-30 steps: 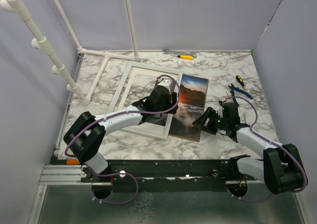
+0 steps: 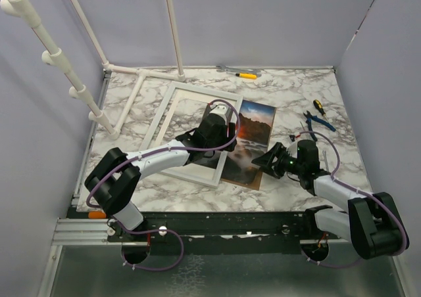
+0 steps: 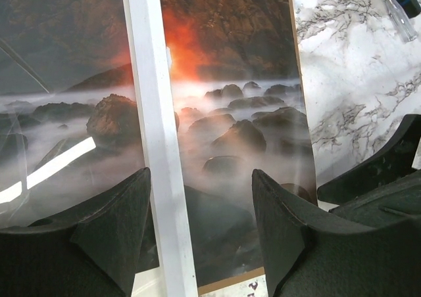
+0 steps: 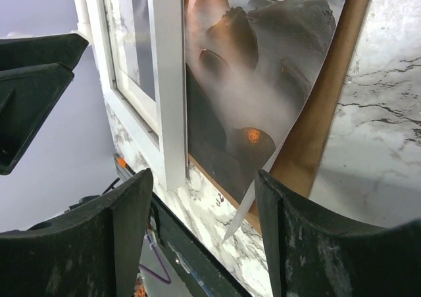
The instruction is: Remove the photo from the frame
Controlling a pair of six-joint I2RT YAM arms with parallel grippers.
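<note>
The photo [image 2: 256, 123], a sunset over rocks, lies partly under the white frame's [image 2: 219, 167] right bar and sticks out to the right. In the right wrist view its near right edge [image 4: 279, 146] curls up off a brown backing board [image 4: 332, 106]. My right gripper stands open at that corner; the curled tip lies between its fingers, close to the right one, with gaps visible. Above the frame's right bar [image 3: 161, 113] my left gripper is open, the bar nearer its left finger. Its contact with the bar cannot be told.
Pliers [image 2: 320, 121] and a screwdriver [image 2: 318, 105] lie at the right, a yellow-handled tool [image 2: 247, 75] at the back edge. A white pipe structure [image 2: 131, 103] stands at the left. Bare marble lies right of the photo.
Compared with a second ago, the photo's near end sits slightly further left, closer under the frame. My right gripper has shifted slightly left with it. The left arm looks still.
</note>
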